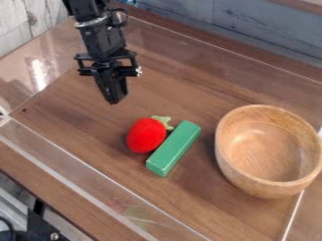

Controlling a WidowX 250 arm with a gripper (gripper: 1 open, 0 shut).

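Note:
My black gripper [113,92] hangs over the upper left of the wooden table, above and to the left of the objects, apart from them; how far its fingers are open is hard to make out. A red tomato-like item [145,136] with a green stem lies mid-table, beside a green rectangular block [174,149]. A wooden bowl [266,179] stands to their right.
The table [75,141] is bare on the left and toward the back. A pale wall [227,19] runs along the rear, and black cables or parts lie off the table at the lower left.

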